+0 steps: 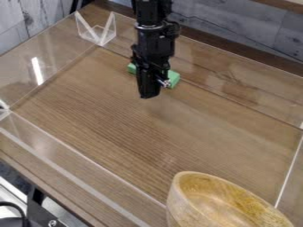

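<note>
The black robot arm reaches down from the top centre, with its gripper (151,83) low over the wooden tray floor. Just behind it lies a green object (169,76), partly covered by the arm. Whether the gripper is open or shut, or holds anything, is too small and dark to tell.
A large yellow bowl (222,202) sits at the bottom right. The wooden floor (119,142) is clear across the middle and left. Low walls (243,33) bound the back, and black cables lie at the bottom left corner.
</note>
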